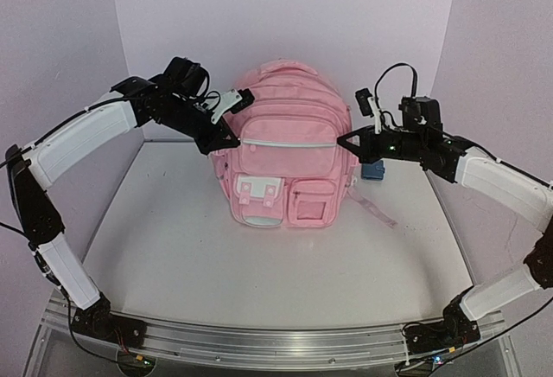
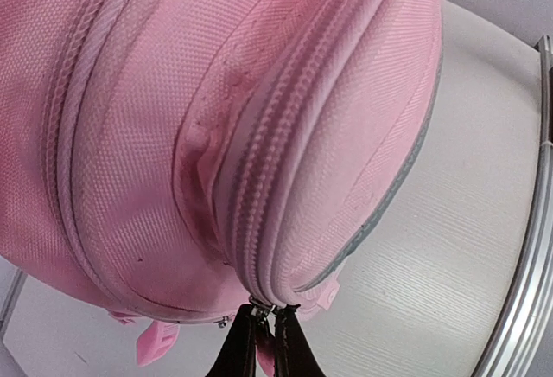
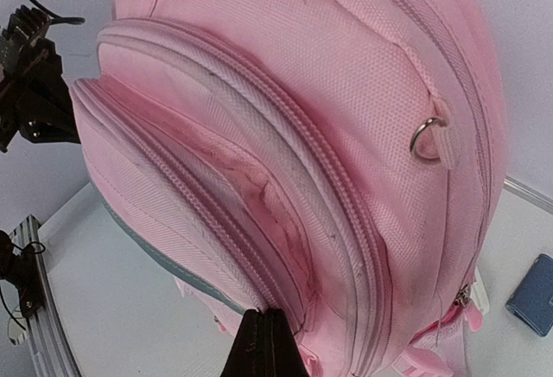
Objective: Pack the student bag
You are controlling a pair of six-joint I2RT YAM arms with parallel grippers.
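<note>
The pink backpack (image 1: pixel 289 109) stands upright at the back of the table, its front facing me. My left gripper (image 1: pixel 238 142) is at the left end of the front pocket's zipper edge. In the left wrist view its fingertips close round the zipper pull (image 2: pixel 264 312), and some pink strap shows between the fingers. At the pocket's right end is my right gripper (image 1: pixel 340 141). In the right wrist view its fingers (image 3: pixel 249 342) are together at the lower corner of the pocket's zipper edge (image 3: pixel 259 290), with nothing between them.
A dark blue flat item (image 3: pixel 532 295) lies on the table right of the backpack, partly behind my right arm in the top view. A pink strap (image 1: pixel 373 207) trails to the backpack's right. The front of the table (image 1: pixel 276 277) is clear.
</note>
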